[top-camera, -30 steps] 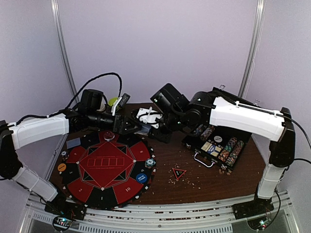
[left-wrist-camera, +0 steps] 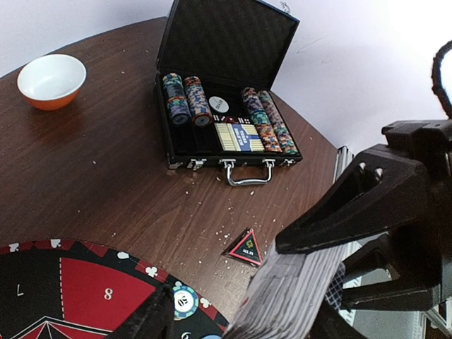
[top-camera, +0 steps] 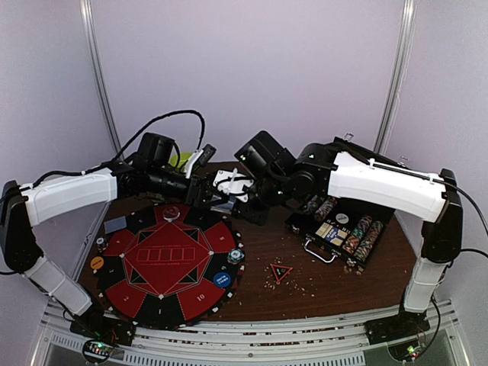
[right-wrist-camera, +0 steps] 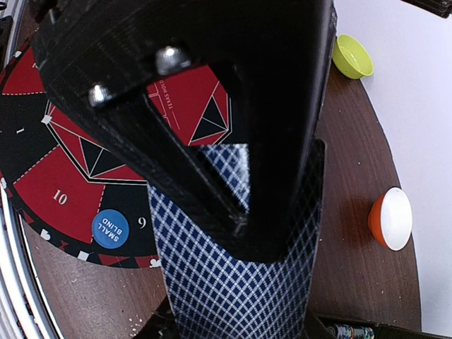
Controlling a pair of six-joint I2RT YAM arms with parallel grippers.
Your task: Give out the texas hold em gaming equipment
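Blue-checked cards [right-wrist-camera: 240, 293] stand as a thick stack above the table, clamped by my right gripper [top-camera: 248, 206]. In the left wrist view the deck [left-wrist-camera: 282, 293] is edge-on, its white side showing, with the right gripper's black fingers [left-wrist-camera: 318, 233] at its right. My left gripper [top-camera: 204, 192] is part open at the deck. One of its fingers [right-wrist-camera: 272, 240] crosses in front of the checked back in the right wrist view. Its other finger is mostly hidden. Below lies the round red-and-black poker mat [top-camera: 164, 293], with a blue small blind disc [right-wrist-camera: 111, 229] on it.
An open chip case [left-wrist-camera: 185, 145] with chip rolls stands at the right. A triangular all-in marker [top-camera: 280, 272] lies between mat and case. At the back are a white-and-orange bowl [left-wrist-camera: 51, 78] and a yellow bowl [right-wrist-camera: 352, 56]. The front right tabletop is clear.
The left gripper has shifted slightly, now a little further right than a second ago. The right arm and the items on the table have stayed put.
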